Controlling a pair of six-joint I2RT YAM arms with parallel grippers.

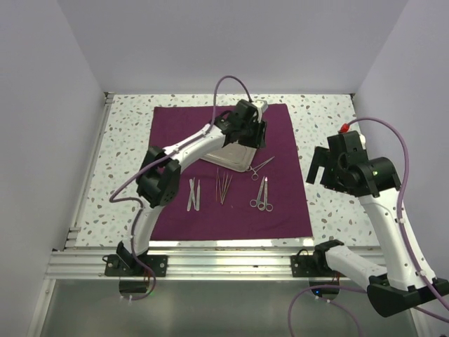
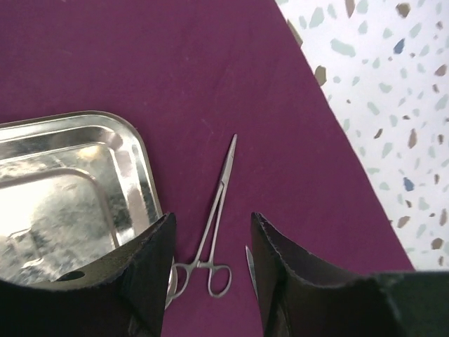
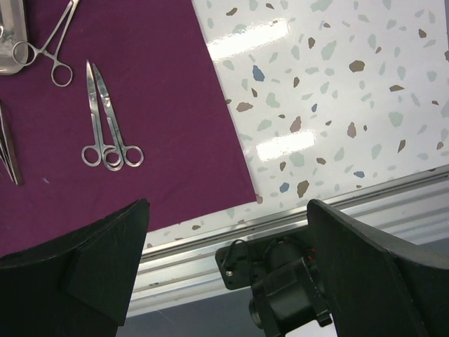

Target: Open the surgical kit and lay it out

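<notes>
My left gripper (image 1: pixel 258 144) hangs open above the tray's right end, nothing between its fingers. A silver hemostat (image 1: pixel 263 166) (image 2: pixel 222 185) lies on the purple cloth (image 1: pixel 231 225), its tip slanting away from the tray. One of its finger rings overlaps the rim of the metal tray (image 1: pixel 231 165) (image 2: pixel 145 189); whether they touch I cannot tell. Two pairs of scissors (image 1: pixel 264 189) (image 3: pixel 95 116) rest side by side, handles to the front. Tweezers (image 1: pixel 224 188) and scalpel handles (image 1: pixel 193 194) lie further left. My right gripper (image 1: pixel 317 166) stands open, away from the instruments.
The left arm covers part of the tray and the cloth's left side. Speckled table surface (image 1: pixel 323 225) is bare right of the cloth. A metal rail (image 1: pixel 231 260) runs along the front edge. Cloth in front of the instruments is clear.
</notes>
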